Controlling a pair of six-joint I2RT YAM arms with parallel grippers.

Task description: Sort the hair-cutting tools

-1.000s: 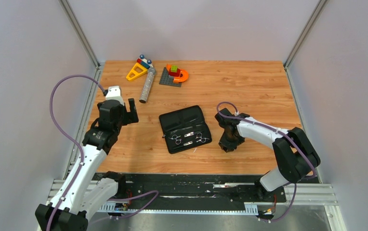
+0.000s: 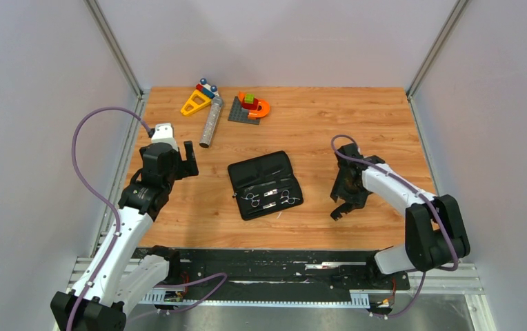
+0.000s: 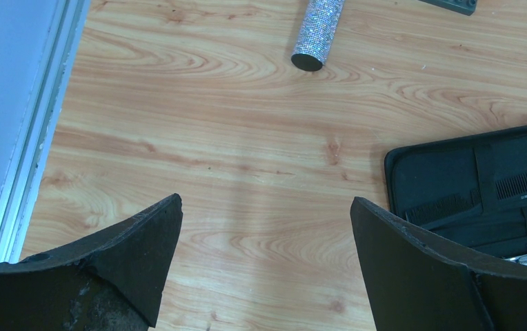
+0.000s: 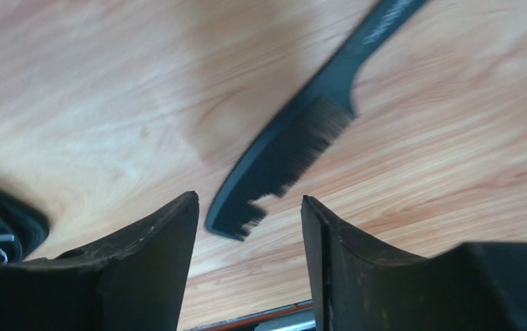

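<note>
An open black tool case (image 2: 261,169) lies mid-table, holding scissors (image 2: 250,198) and other slim tools; combs sit in its upper flap in the left wrist view. In the right wrist view a black comb (image 4: 285,155) lies on the wood between the open fingertips of my right gripper, with the case (image 4: 19,221) at the left edge. From above, my right gripper (image 2: 336,207) is right of the case and hides part of that comb, its toothed end showing. My left gripper stands open over bare wood left of the case, nothing between its fingers.
A sparkly tube (image 2: 211,124), a yellow toy (image 2: 192,105) and a grey building plate (image 2: 235,114) with coloured blocks lie at the back left. The back right of the table is clear. Side walls border the table.
My right arm has moved rightward, away from the case, and its gripper has turned. The left arm and the case have not moved.
</note>
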